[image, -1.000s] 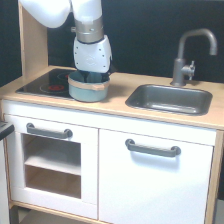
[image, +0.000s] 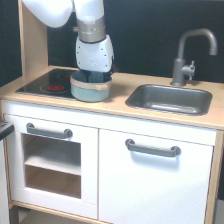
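My gripper point(image: 93, 75) points straight down at the grey-green pot point(image: 90, 91). Its dark fingers reach the pot's rim or inside, and their tips are hidden, so whether the fingers are open or shut on the pot cannot be made out. The pot is upright at the right edge of the black stovetop point(image: 50, 84), partly over the wooden counter. Contact between its base and the surface is unclear.
To the right, a metal sink point(image: 170, 99) with a tall grey faucet point(image: 182, 66) is set into the counter point(image: 122, 103). Bare counter lies between pot and sink. Below are an open-front compartment point(image: 52, 158) and a white cupboard door point(image: 150, 180).
The arm and the pot have shifted slightly to the right together. Everything else stands as before.
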